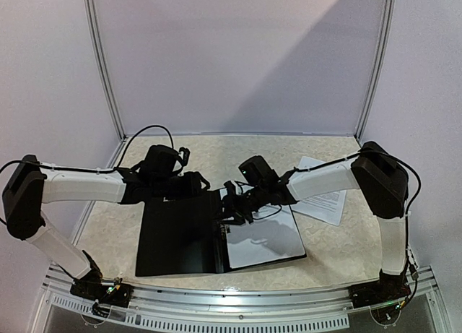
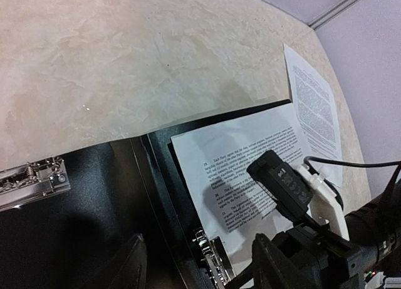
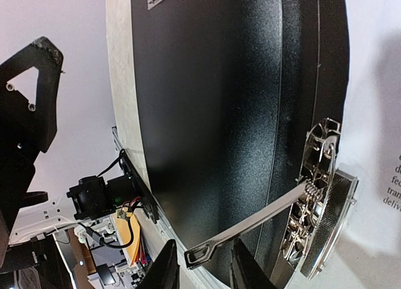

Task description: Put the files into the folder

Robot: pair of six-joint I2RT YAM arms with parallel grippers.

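Observation:
The open black folder (image 1: 177,239) lies flat, with printed sheets (image 1: 263,243) on its right half. Another printed sheet (image 2: 310,107) lies beyond it at the right. My left gripper hangs open over the folder's left half, nothing seen between its fingers. In the right wrist view, the folder's metal clip (image 3: 326,176) has its lever (image 3: 250,220) angled out, and my right gripper is at that lever's free end, open, its fingers either side of it.
Bare table (image 1: 339,253) shows around the folder. Partition walls (image 1: 231,58) close off the back and sides.

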